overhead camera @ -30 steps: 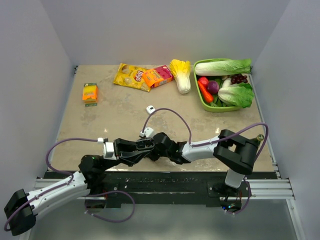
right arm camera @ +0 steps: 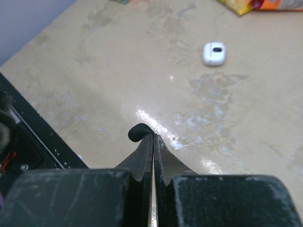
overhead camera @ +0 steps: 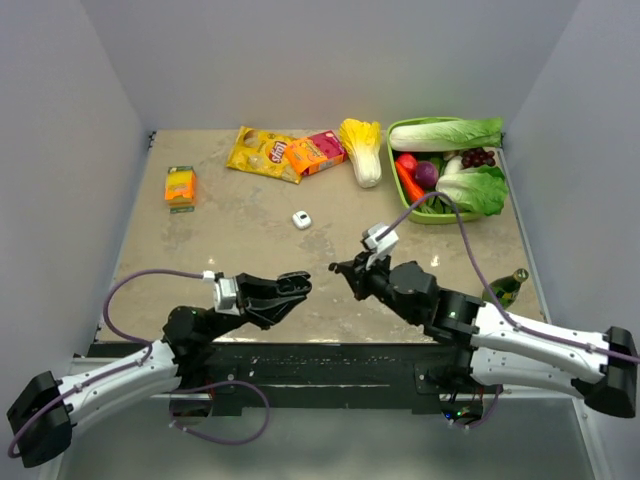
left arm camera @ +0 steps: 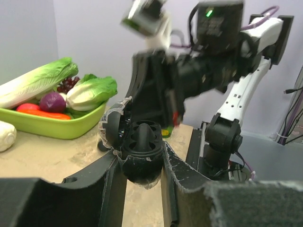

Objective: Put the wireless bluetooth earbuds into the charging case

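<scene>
A black charging case (left arm camera: 143, 153), lid raised, is clamped in my left gripper. Its inside shows dark recesses around a middle ridge. From above, the case (overhead camera: 293, 283) sits at the left arm's tip. Up and to the right of it is my right gripper (overhead camera: 344, 268), clear of the case. A small black earbud (right arm camera: 139, 132) pokes out at the left of the right gripper's tips (right arm camera: 155, 137), which are shut on it; its lower part is hidden by the fingers. In the left wrist view the right arm is blurred behind the case.
A small white case (overhead camera: 302, 219) lies on the table beyond both grippers. Snack bags (overhead camera: 262, 152), a yellow cabbage (overhead camera: 362, 150) and a green vegetable basket (overhead camera: 432, 217) stand at the back. The table's middle is mostly clear.
My right gripper has withdrawn from the case, moving right and away from the front edge, earbud still at its tips. The left gripper and case have hardly moved.
</scene>
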